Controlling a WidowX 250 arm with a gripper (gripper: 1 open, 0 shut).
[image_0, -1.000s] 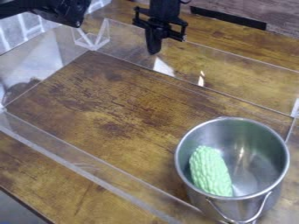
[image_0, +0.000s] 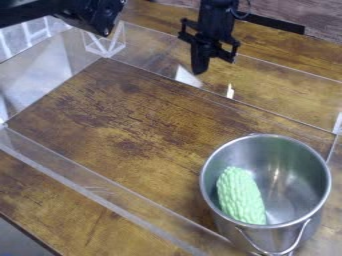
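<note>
My gripper (image_0: 199, 58) hangs at the top centre of the camera view, black, its fingertips pointing down over the back part of the wooden surface; it is shut, and I see nothing held in it. A steel pot (image_0: 305, 182) with a wire handle stands at the bottom right. Inside it lies a pale green, bumpy object (image_0: 239, 191).
Clear plastic panels (image_0: 94, 206) edge the wooden table (image_0: 120, 135), whose middle is bare. A dark arm or cable shape (image_0: 80, 12) is at the top left. A small white piece or glint shows below the gripper.
My gripper has moved rightward and slightly downward in the view over the last second. The pot and the green object have stayed where they were.
</note>
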